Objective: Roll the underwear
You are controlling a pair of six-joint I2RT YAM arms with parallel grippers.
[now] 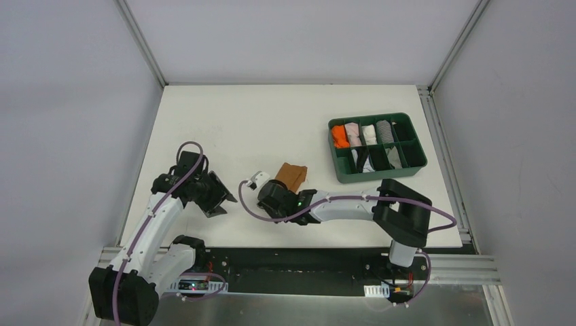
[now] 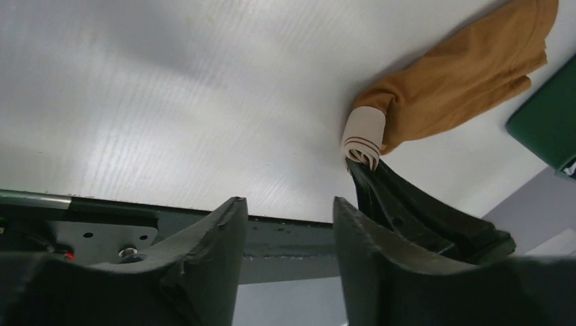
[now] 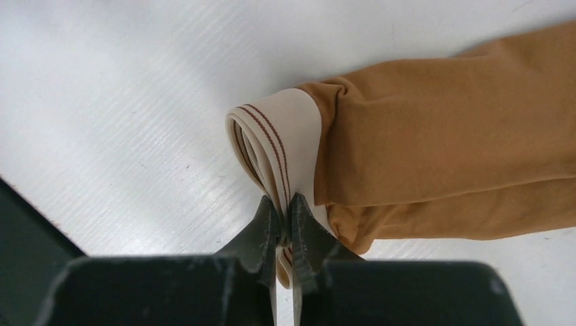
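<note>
The brown underwear [image 1: 291, 175] lies on the table, its cream striped waistband end [image 2: 364, 132] rolled into a thick fold, the body stretching flat beyond it. My right gripper is shut on that rolled waistband [image 3: 275, 136], partly hiding it from above. My left gripper stands open to the left of the underwear, apart from it, with nothing between its fingers.
A green divided box [image 1: 377, 174] holding folded clothes stands at the back right. The table [image 1: 238, 122] is clear behind and left of the underwear. Its front edge with a dark rail runs close below both grippers.
</note>
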